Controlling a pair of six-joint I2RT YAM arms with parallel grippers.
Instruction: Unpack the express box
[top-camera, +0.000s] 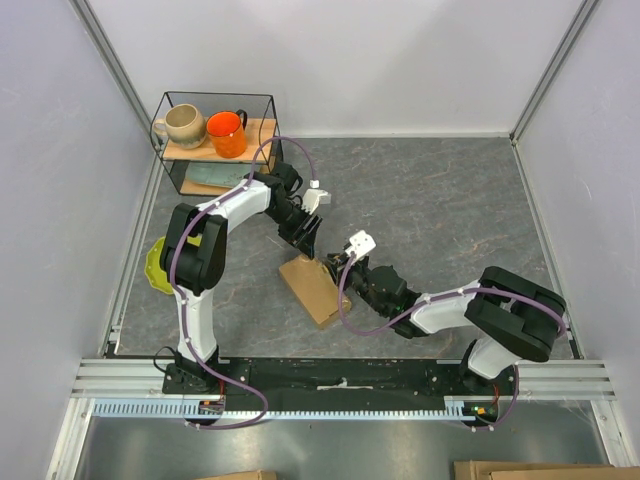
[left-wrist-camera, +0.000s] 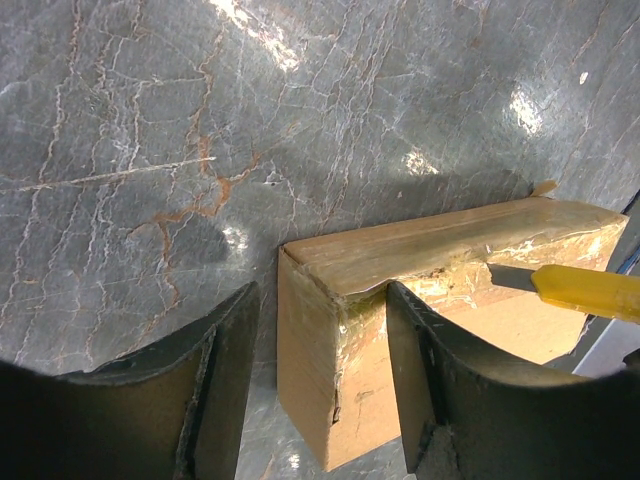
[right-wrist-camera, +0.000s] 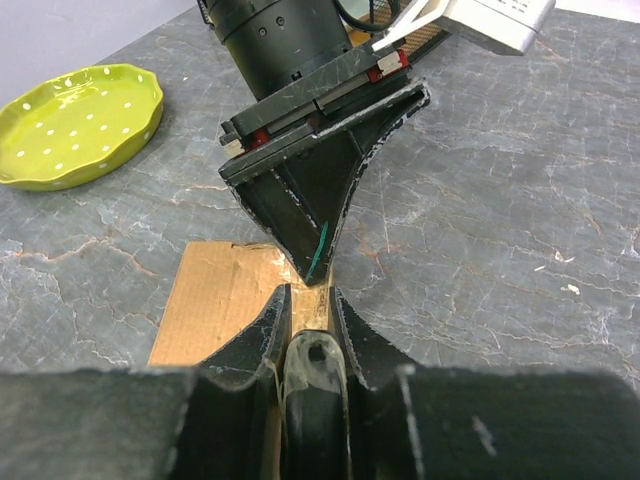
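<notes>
A flat brown cardboard box (top-camera: 310, 292) with clear tape along its edge lies on the grey table. My left gripper is at the box's far end, its fingers apart on either side of a taped corner. One finger (left-wrist-camera: 410, 350) overlaps the box's face; I cannot tell whether it touches. My right gripper (top-camera: 334, 268) is shut on a yellow utility knife (left-wrist-camera: 590, 290). In the left wrist view the knife's blade (left-wrist-camera: 512, 277) meets the taped edge of the box. The right wrist view shows a dark knife end (right-wrist-camera: 315, 380) between the fingers.
At the back left stands a wire shelf (top-camera: 220, 150) holding a beige mug (top-camera: 185, 125) and an orange mug (top-camera: 227, 135). A green dotted dish (right-wrist-camera: 80, 125) lies on the left, partly behind the left arm. The table's right and back are clear.
</notes>
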